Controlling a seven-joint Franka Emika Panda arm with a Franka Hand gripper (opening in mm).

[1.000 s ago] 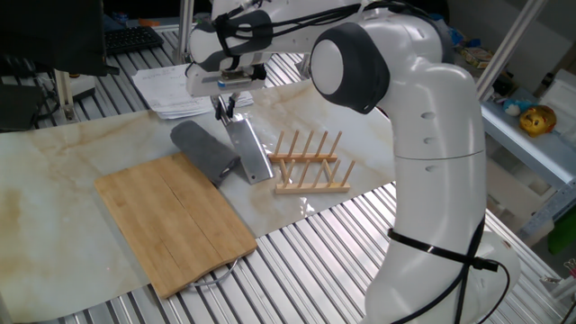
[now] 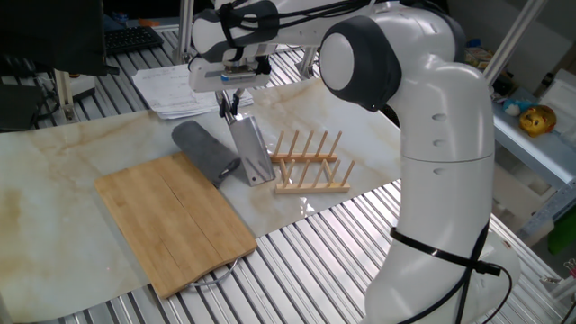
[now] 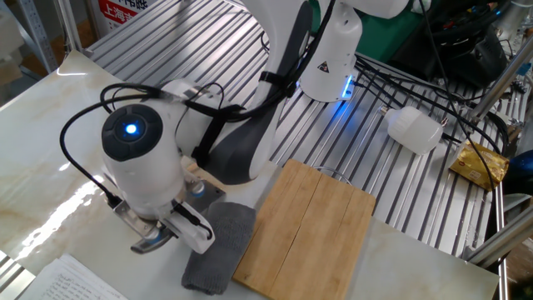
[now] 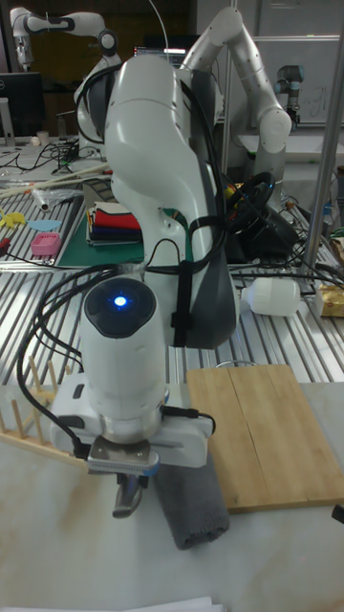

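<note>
A metal cleaver (image 2: 251, 149) hangs slanted beside the grey rolled towel, its broad blade pointing down toward the wooden rack. My gripper (image 2: 230, 103) is at its upper end, with the fingers on either side of the handle, and appears shut on it. In exterior view 2 the handle end (image 3: 151, 243) sticks out below the hand, while most of the blade is hidden by the arm. The handle (image 4: 127, 496) also shows under the hand in exterior view 3. Whether the blade's lower corner touches the table cannot be told.
The grey towel (image 2: 206, 152) lies left of the blade, against the wooden board (image 2: 175, 220). To the blade's right, close by, stands a wooden rack (image 2: 311, 187) with upright pegs. Papers (image 2: 175, 92) lie behind. Clear marble-patterned sheet (image 2: 45, 198) extends left.
The gripper and cleaver have shifted together slightly to the right in exterior view 1, and the arm has swung a little the same way. Towel, board and rack have stayed put.
</note>
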